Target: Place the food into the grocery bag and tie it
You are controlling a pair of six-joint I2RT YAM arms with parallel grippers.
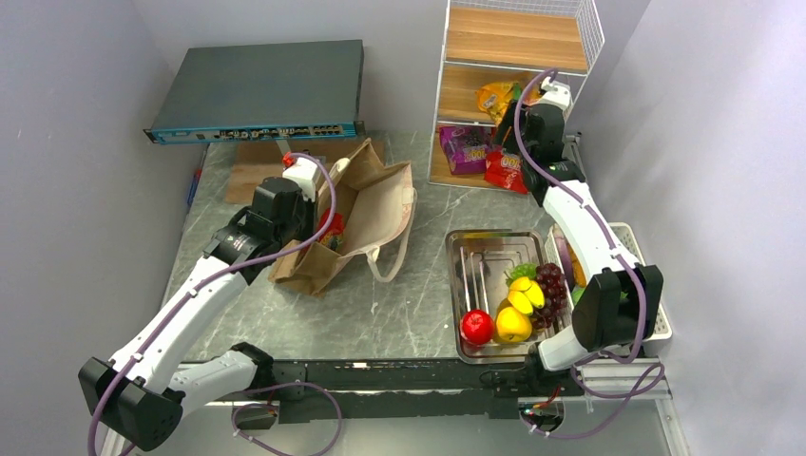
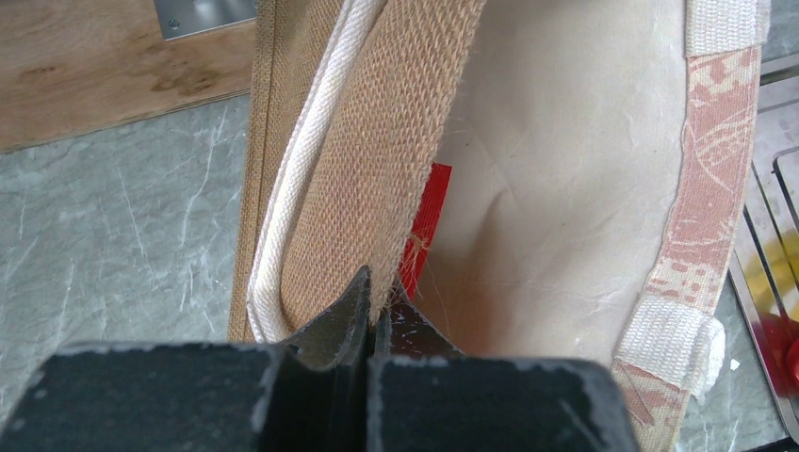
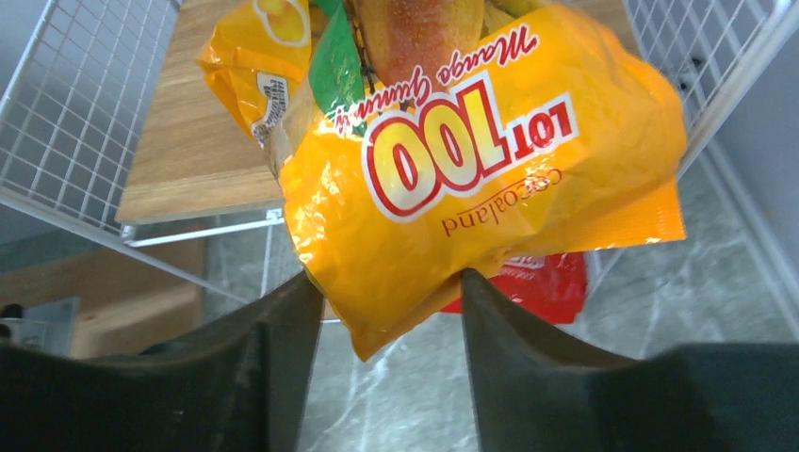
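Note:
The brown grocery bag [image 1: 380, 204] stands with its mouth spread, and a red packet [image 1: 333, 231] lies inside. My left gripper is shut on the bag's woven edge [image 2: 396, 141]. In the right wrist view a yellow-orange mango gummy packet [image 3: 490, 160] hangs out over the front of the middle wooden shelf [image 3: 203, 184]. My right gripper is open, its dark fingers apart with the packet's lower corner in the gap. Purple [image 1: 464, 149] and red [image 1: 505, 169] packets sit on the lowest shelf in the top view.
A metal tray [image 1: 454, 275] with toy fruit and a white basket [image 1: 662, 318] stand at the front right. White wire sides [image 3: 75, 122] flank the shelf. A dark rack box [image 1: 271, 85] is behind the bag. Countertop between bag and tray is clear.

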